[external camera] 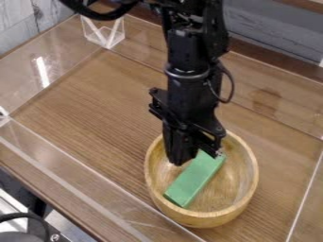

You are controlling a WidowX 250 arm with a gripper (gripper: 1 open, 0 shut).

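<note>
My black gripper (177, 142) hangs over the back left of a round tan bowl (233, 203), its fingertips pointing down into the bowl. It looks shut, with nothing visible between its fingers, though the dark parts overlap. A flat green rectangular object (194, 180) lies tilted diagonally inside the bowl, in front of and below the gripper, its back end near the gripper's body.
A clear white holder (104, 28) stands at the back left of the wooden table (76, 113). The middle of the table is bare. Black cables (28, 222) show at the lower left corner, off the table's edge.
</note>
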